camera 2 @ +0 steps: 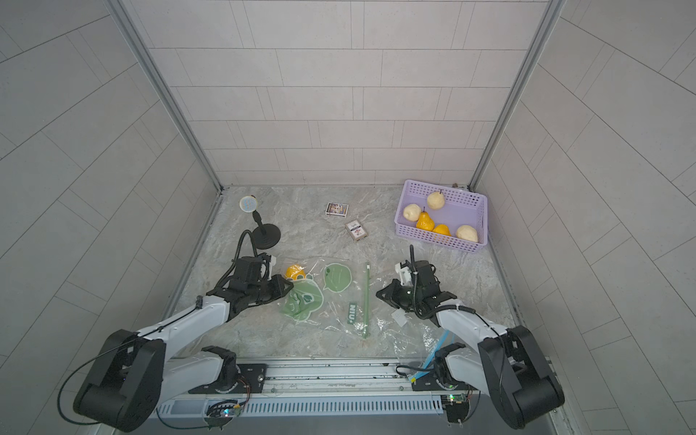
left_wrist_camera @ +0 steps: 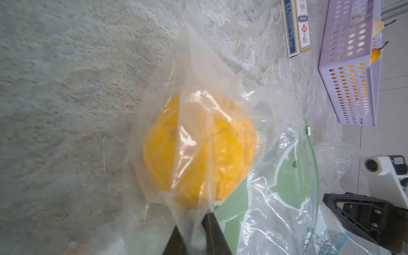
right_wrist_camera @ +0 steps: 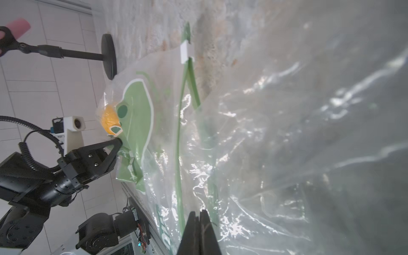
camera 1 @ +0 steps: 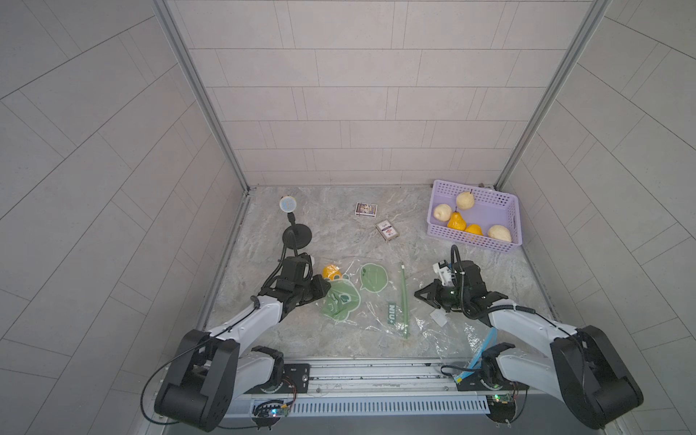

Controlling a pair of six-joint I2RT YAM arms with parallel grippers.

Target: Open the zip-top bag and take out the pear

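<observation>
A clear zip top bag with green printed shapes (camera 1: 374, 277) lies flat across the middle of the table. Inside its left end is the yellow pear (left_wrist_camera: 229, 144), wrapped in wrinkled film. My left gripper is just in front of the pear, its fingers parted with a fold of film between them. Along the bag's right side runs the green zip strip (camera 1: 404, 301), its white slider (right_wrist_camera: 186, 51) at the far end. My right gripper is shut above the film, right of the strip; whether film is pinched there cannot be seen.
A purple basket (camera 1: 475, 243) with several fruits stands at the back right. Two card boxes (camera 1: 366, 209) lie at the back middle, and a round-based stand (camera 1: 297, 236) is behind my left arm. A blue strip (camera 1: 478, 353) lies at the front right.
</observation>
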